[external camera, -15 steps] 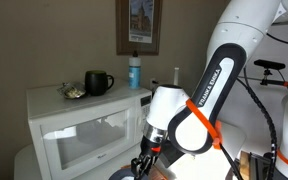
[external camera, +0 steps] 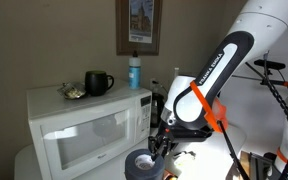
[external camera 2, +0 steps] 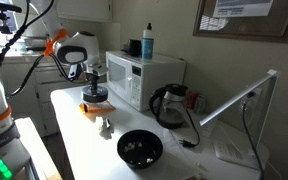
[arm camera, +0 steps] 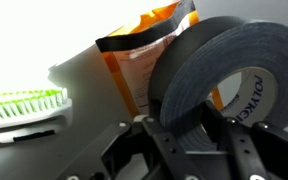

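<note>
A wide grey roll of tape point(arm camera: 249, 60), its core printed with lettering, fills the right of the wrist view. My gripper is shut on its near wall, one side of the ring. Exterior view 1 has the roll point(external camera: 142, 165) low in the middle, hanging under the gripper point(external camera: 158, 150) with its opening partly visible. From the other side, exterior view 2 shows the roll point(external camera 2: 93, 94) as a dark ring above an orange packet point(external camera 2: 97, 108). Part of that packet point(arm camera: 139, 70) is hidden behind the roll in the wrist view.
A green-and-white brush point(arm camera: 26, 108) lies on the counter in front of the packet and slightly right in exterior view 2. Nearer in exterior view 2 is a black bowl point(external camera 2: 139, 151) with small pieces inside. A white microwave point(external camera 2: 139, 83) and a glass kettle point(external camera 2: 170, 105) stand along the wall.
In exterior view 1, my gripper and the roll have moved right and slightly up in the picture. More of the roll shows now, and it stays in my grip.
</note>
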